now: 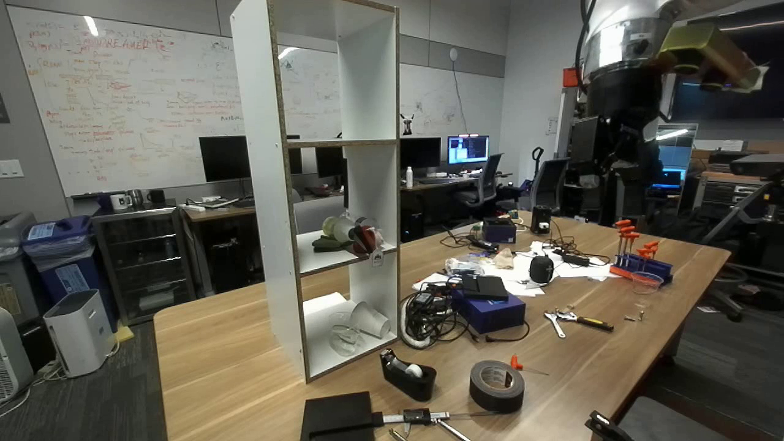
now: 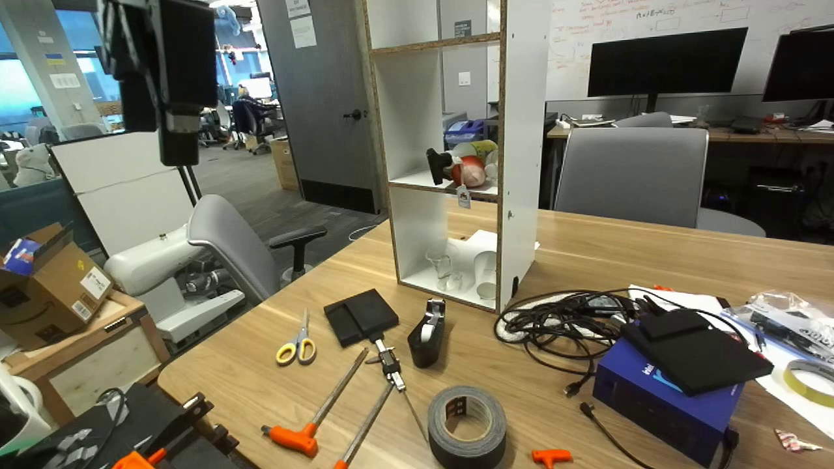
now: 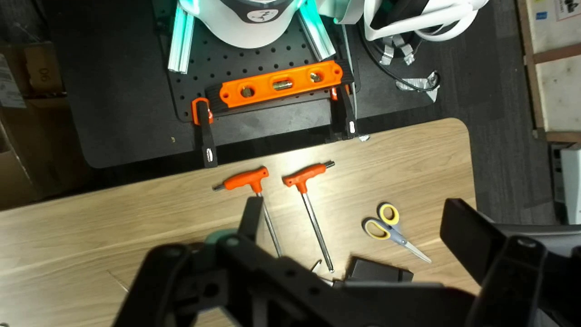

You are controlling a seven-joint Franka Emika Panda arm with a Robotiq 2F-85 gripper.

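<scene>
High above the table, my gripper stands open, its two fingers far apart with nothing between them. Beneath it in the wrist view lie two orange-handled hex keys (image 3: pixel 313 215) and a pair of yellow-and-grey scissors (image 3: pixel 387 223). A black case (image 2: pixel 361 316) with a digital caliper (image 2: pixel 388 363) rests close by. Toward the shelf stand a black tape dispenser (image 2: pixel 427 336) and a roll of dark tape (image 2: pixel 466 428). All of these are clear of the fingers.
A tall white shelf (image 1: pixel 264 184) rises from the table, with a tagged red object and other things on its middle level and clear and white cups (image 1: pixel 369 320) at the bottom. Cables (image 1: pixel 430 316) and a blue box (image 1: pixel 490 312) crowd its right side. Bare wood (image 1: pixel 213 353) lies left of it.
</scene>
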